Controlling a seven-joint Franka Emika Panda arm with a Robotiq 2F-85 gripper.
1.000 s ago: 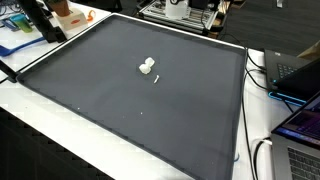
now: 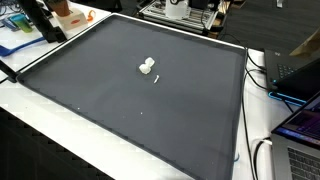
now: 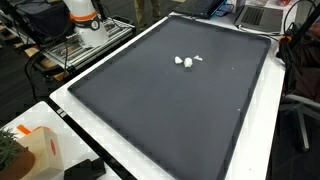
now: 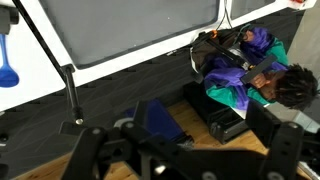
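Note:
Small white pieces lie on the grey board: two rounded ones close together, with a white lump (image 2: 146, 67) in exterior view 1, and a thin white sliver (image 2: 156, 79) a little apart. Exterior view 2 shows the same group, with a white lump (image 3: 188, 62) near the far end of the grey board (image 3: 170, 110). Along the bottom of the wrist view my gripper stands open, its dark fingers wide apart and nothing visible between them. It is over the floor beside the table, away from the white pieces. Neither exterior view shows the gripper.
Laptops (image 2: 295, 145) and cables line one side of the board. A potted plant (image 3: 12, 150) stands at a near corner in exterior view 2. A person in a colourful jacket sits beside the table in the wrist view. Most of the board is bare.

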